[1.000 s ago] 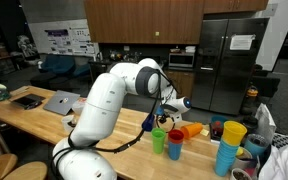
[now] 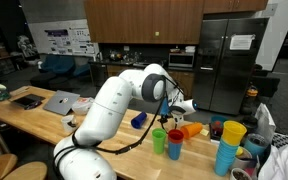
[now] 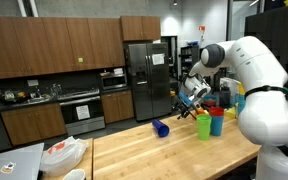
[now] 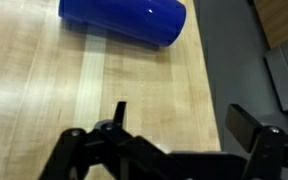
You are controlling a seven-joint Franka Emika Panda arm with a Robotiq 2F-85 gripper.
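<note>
A blue cylinder, perhaps a cup point(image 4: 129, 15), lies on its side on the wooden table at the top of the wrist view. In exterior view 1 the same blue cylinder point(image 2: 139, 119) rests left of the arm's end, and in exterior view 2 the blue cylinder point(image 3: 160, 128) is near the table's far edge. My gripper is open with only bare table between its fingers. The cylinder is apart from the fingertips. Seen from exterior view 2, the gripper point(image 3: 188, 108) hangs to the right of the cylinder.
A green cup point(image 2: 159, 140) and a red cup point(image 2: 175, 135) stand right of the arm's end. An orange object point(image 2: 191, 129) lies behind them. Stacked yellow and blue cups point(image 2: 230, 143) crowd the right side. A laptop point(image 2: 61, 102) sits at left; the middle of the table is clear.
My gripper has shifted right, away from the blue cylinder. The cylinder appears slightly farther left and is less covered by the arm. The cups at right have stayed put.
</note>
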